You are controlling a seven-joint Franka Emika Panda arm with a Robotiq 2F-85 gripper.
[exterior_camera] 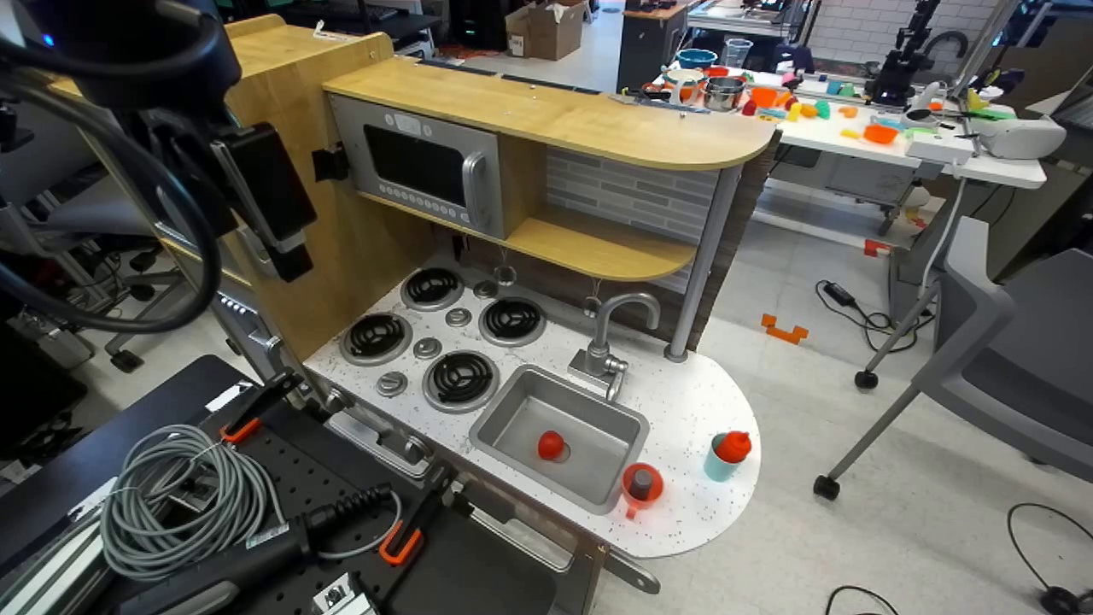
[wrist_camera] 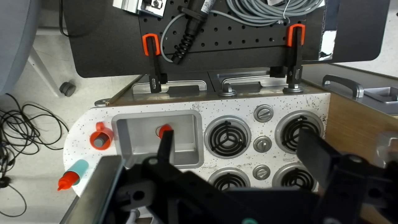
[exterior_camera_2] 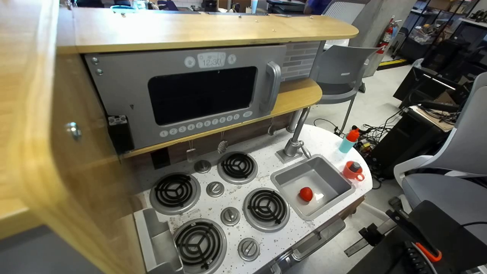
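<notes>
In the wrist view my gripper stands open, its two dark fingers wide apart with nothing between them, above the play kitchen counter. A small red round object [exterior_camera: 551,444] lies in the grey sink [exterior_camera_2: 318,216]. Beside the sink on the white counter is an orange-red cup [wrist_camera: 106,132] with a dark cylindrical item [wrist_camera: 99,140] inside. Farther toward the rounded end stands a light-blue cup [exterior_camera: 718,467] holding a red item [exterior_camera: 733,445]. Above the burners the grey toy microwave [exterior_camera_2: 123,73] has its door closed.
Several black burners [exterior_camera: 461,380] and grey knobs line the counter. A faucet [exterior_camera: 602,333] rises behind the sink, under a wooden shelf [exterior_camera: 615,246] and wooden top. Black clamps [wrist_camera: 151,63] grip the front edge, where a black table [wrist_camera: 112,56] adjoins.
</notes>
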